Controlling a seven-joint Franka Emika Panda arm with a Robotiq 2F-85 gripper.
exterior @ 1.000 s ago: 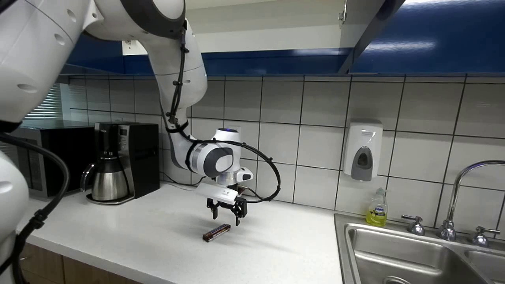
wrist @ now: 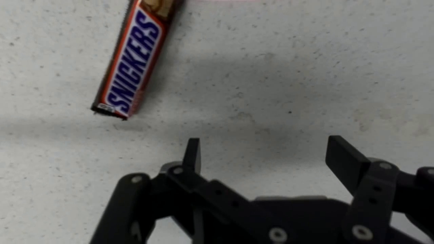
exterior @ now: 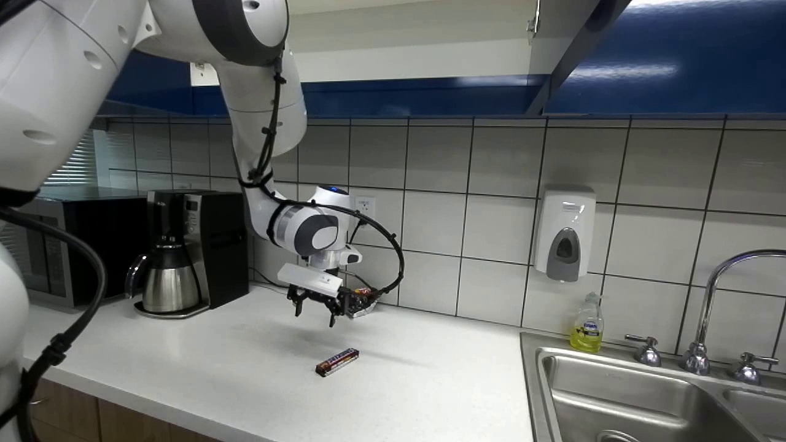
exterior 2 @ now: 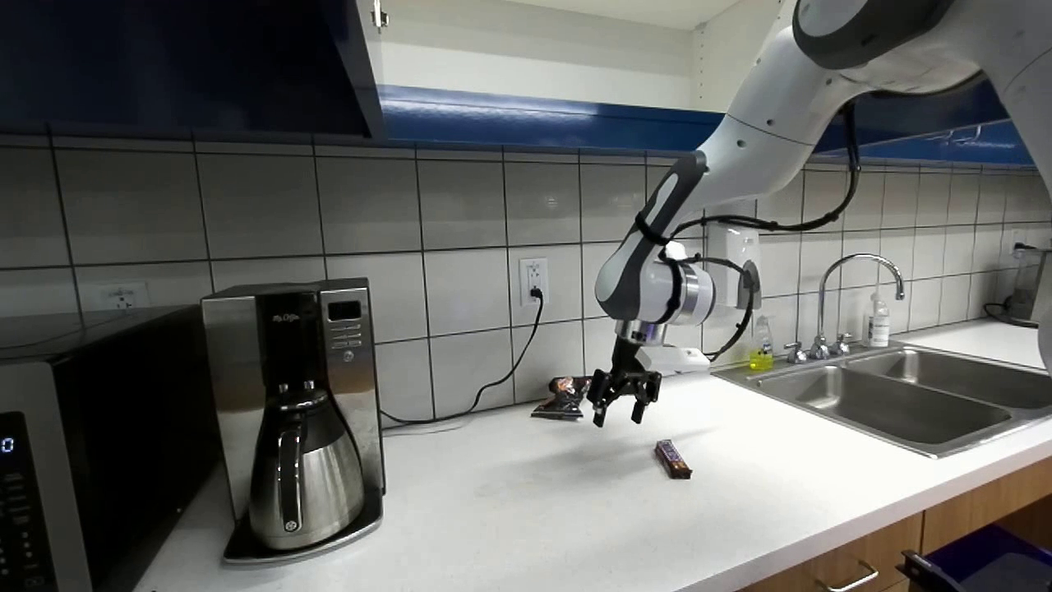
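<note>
A Snickers bar [exterior: 337,361] in a brown wrapper lies flat on the white counter [exterior: 243,368]. In exterior view 2 the bar [exterior 2: 672,460] is to the right of and below my gripper [exterior 2: 616,418]. My gripper is open in the wrist view, its fingers wide apart and only bare counter showing between them. Up and to the left of the fingers is the bar [wrist: 134,61], its upper end cut off by the frame's edge. In exterior view 1 the gripper [exterior: 315,318] hangs above the counter, clear of the bar.
A dark snack bag [exterior 2: 564,396] sits by the wall behind the gripper. A coffee maker [exterior 2: 301,414] with a steel carafe stands on one side, the sink [exterior: 626,390] on the other. A soap bottle [exterior: 587,324] stands at the sink's back edge. The counter around the bar is clear.
My gripper has moved left and upward in exterior view 1, away from the bar. The bar has stayed in place, and the snack bag behind shows more now.
</note>
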